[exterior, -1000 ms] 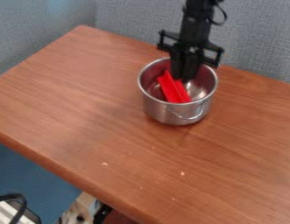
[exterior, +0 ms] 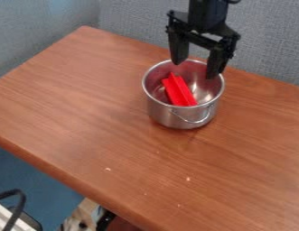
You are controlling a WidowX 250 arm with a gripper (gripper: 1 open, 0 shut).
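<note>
A steel pot (exterior: 177, 115) with a wire handle stands on the wooden table, holding a bright red object (exterior: 180, 88) that leans inside it. My black gripper (exterior: 196, 60) is open above the pot, its two fingers over the rim at the back, with nothing seen between them.
The wooden table (exterior: 79, 90) is clear to the left, right and front of the pot. Grey padded walls stand behind it. Below the table's front left edge are cables and some small items on the floor.
The gripper was down in the pot a second ago, and has since risen up and a little to the right over it. The pot and red object look unmoved.
</note>
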